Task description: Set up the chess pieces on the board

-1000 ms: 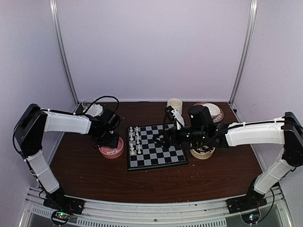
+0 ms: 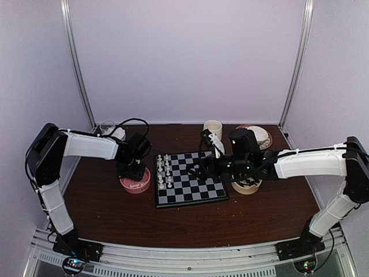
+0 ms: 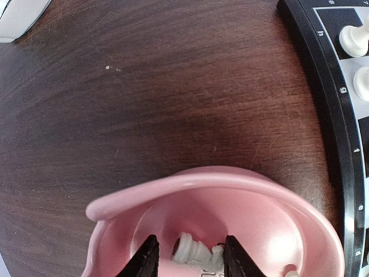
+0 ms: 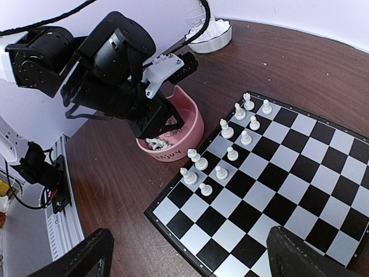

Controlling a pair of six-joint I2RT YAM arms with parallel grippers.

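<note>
My left gripper is down inside the pink bowl [image 2: 136, 187], its fingertips on either side of a white chess piece [image 3: 193, 251] lying on its side; whether they grip it is unclear. Other white pieces lie in the bowl, seen in the right wrist view. The chessboard [image 2: 190, 193] holds several white pieces [image 4: 227, 130] standing in rows along its left side. My right gripper is open above the board's right part, with nothing seen between its fingers.
A white dish with tissue [image 4: 210, 40] stands at the back left. A cream mug [image 2: 213, 127], stacked dishes [image 2: 258, 133] and a round cream container [image 2: 247, 189] are at the right of the board. The front of the table is clear.
My left arm has shifted to the right and sits a little deeper over the pink bowl. The right arm has not moved.
</note>
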